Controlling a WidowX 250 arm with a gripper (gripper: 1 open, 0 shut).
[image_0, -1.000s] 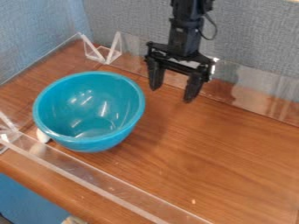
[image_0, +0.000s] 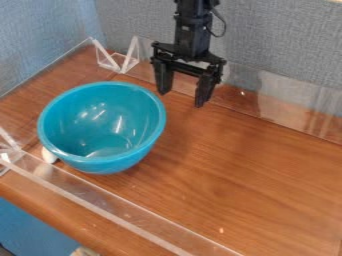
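A large teal bowl (image_0: 102, 128) sits on the wooden table at the left. Above and behind it, at the back of the table, my black gripper (image_0: 182, 90) hangs open, its two fingers spread apart with nothing visible between them. A small pale object (image_0: 48, 155) lies mostly hidden at the bowl's lower left.
A clear plastic barrier runs along the table's back and front edges, with white brackets (image_0: 118, 60) at the back left. The wooden table (image_0: 241, 180) is clear to the right of the bowl.
My gripper has moved leftward, toward the area behind the bowl, and is still open. The bowl has stayed in place.
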